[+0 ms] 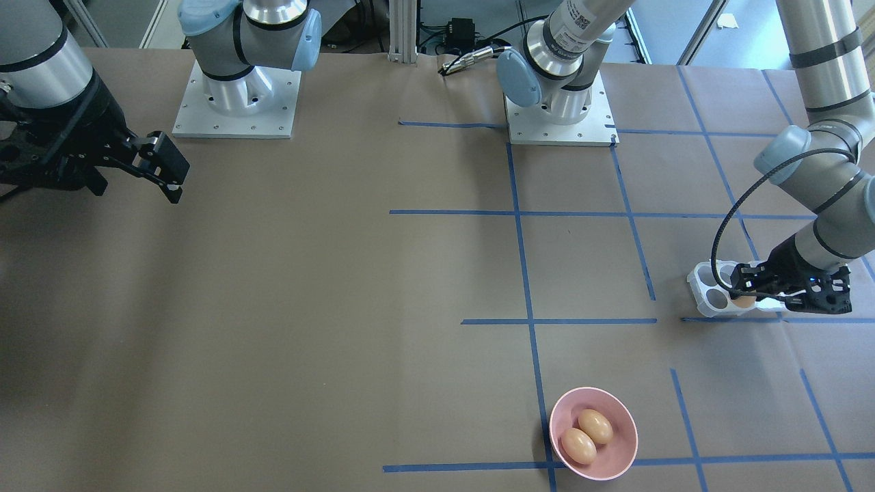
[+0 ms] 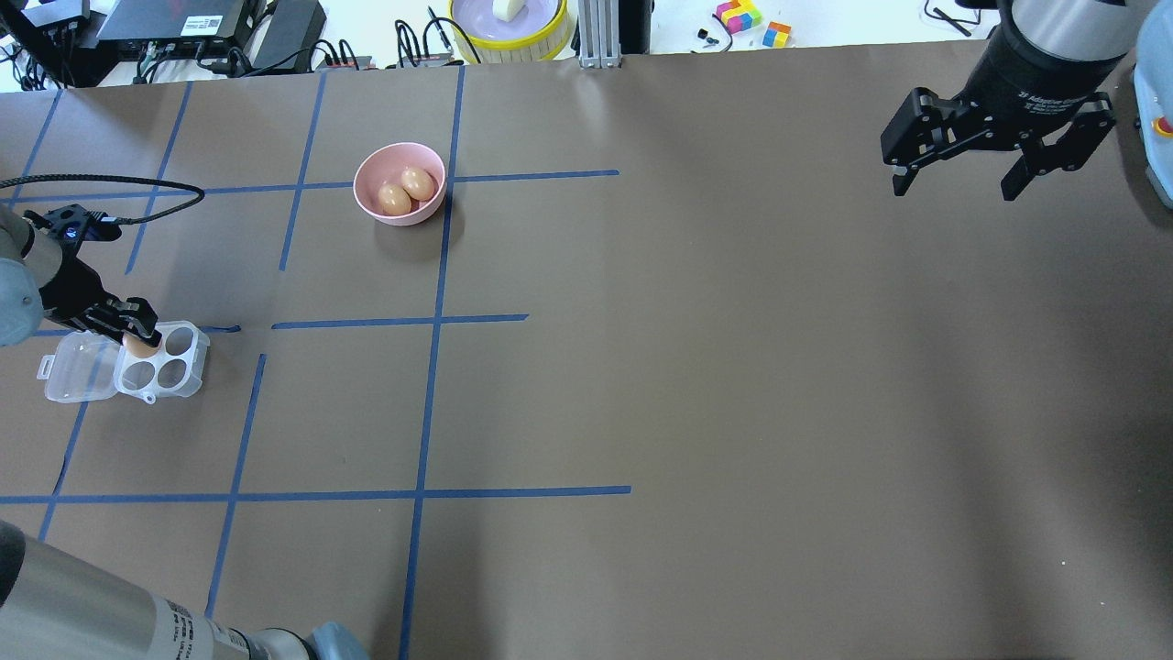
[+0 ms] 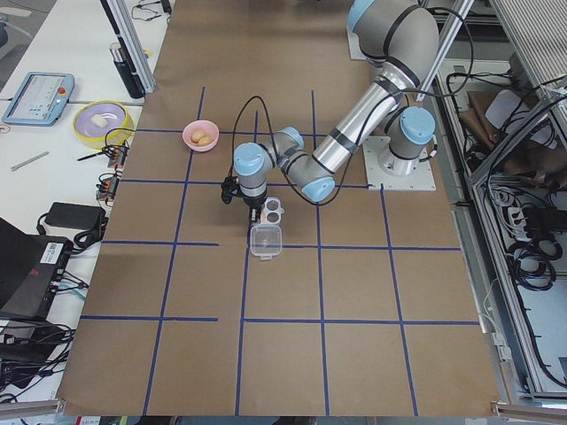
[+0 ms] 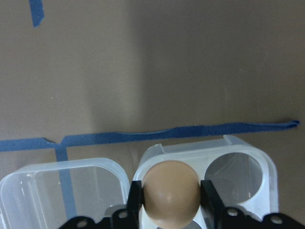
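A white egg tray (image 2: 187, 385) with round wells and an open clear lid (image 2: 77, 368) sits on the taped table. My gripper is down over it, its two fingers on either side of a brown egg (image 4: 170, 188) in one well, touching it; whether they grip cannot be told for certain. The other visible wells are empty. A pink bowl (image 2: 362, 187) holding two eggs (image 1: 596, 424) stands apart, toward the front in the front view.
Another black gripper (image 1: 147, 164) hangs at the left of the front view. Arm bases (image 1: 562, 131) line the back edge. The middle of the table (image 2: 715, 385) is clear.
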